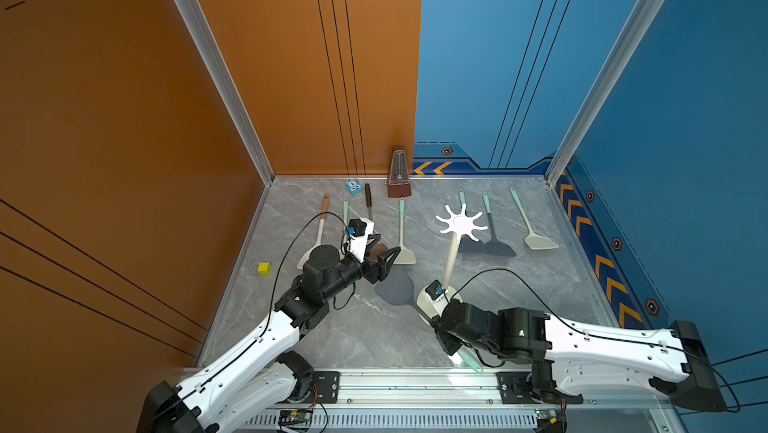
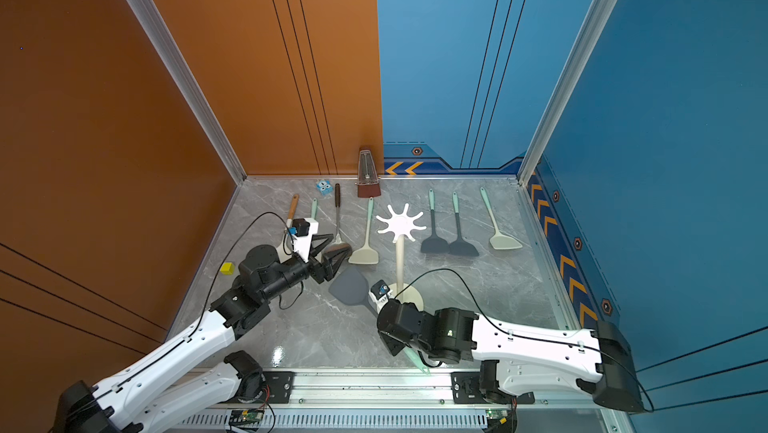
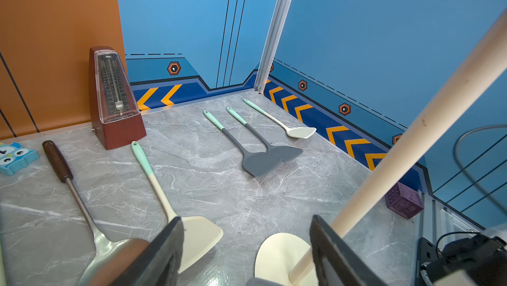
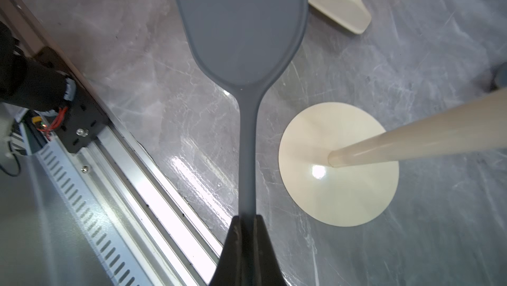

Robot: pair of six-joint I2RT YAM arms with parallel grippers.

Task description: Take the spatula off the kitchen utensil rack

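A dark grey spatula (image 4: 243,27) with a mint handle end (image 1: 470,359) is held off the table at the front, my right gripper shut on its grey shaft. Its blade (image 2: 349,286) points left, toward my left gripper (image 2: 337,253). That left gripper hangs over the left middle of the table, its fingers (image 3: 164,257) spread and nothing between them. The utensil rack, a cream pole with a white star-shaped top (image 1: 461,223) and a round base (image 4: 338,196), stands just beyond my right gripper. No utensil shows hanging from it.
Several utensils lie toward the back: a cream spatula (image 3: 198,235), a brown-handled ladle (image 3: 58,162), two grey spatulas (image 1: 492,246) and another cream spatula (image 1: 540,241). A metronome (image 1: 398,175) stands by the back wall. A yellow cube (image 1: 264,268) sits at the left.
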